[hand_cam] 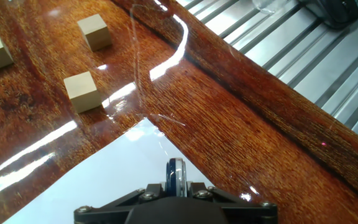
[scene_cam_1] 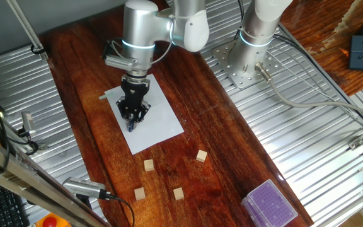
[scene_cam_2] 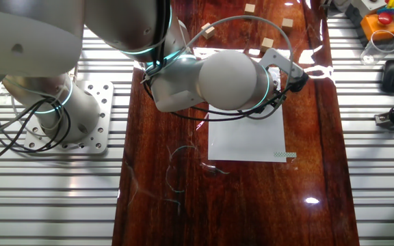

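A white sheet of paper (scene_cam_1: pixel 161 120) lies flat on the dark brown wooden table. Over its left part, my gripper (scene_cam_1: pixel 132 120) points downward, shut on a dark blue and silver pen (hand_cam: pixel 177 175). The pen stands between the fingers in the wrist view, with the paper (hand_cam: pixel 114 177) beneath and behind it. Whether its tip touches the sheet cannot be told. In exterior view 2 the arm covers the gripper and part of the paper (scene_cam_2: pixel 248 143).
Several small wooden cubes, one of them the nearest cube (hand_cam: pixel 82 92), lie past the paper's edge. A purple-topped box (scene_cam_1: pixel 271 205) sits at the table's corner. A camera (scene_cam_1: pixel 85 188) stands by the left edge. Green tape (scene_cam_2: pixel 285 155) marks one paper corner.
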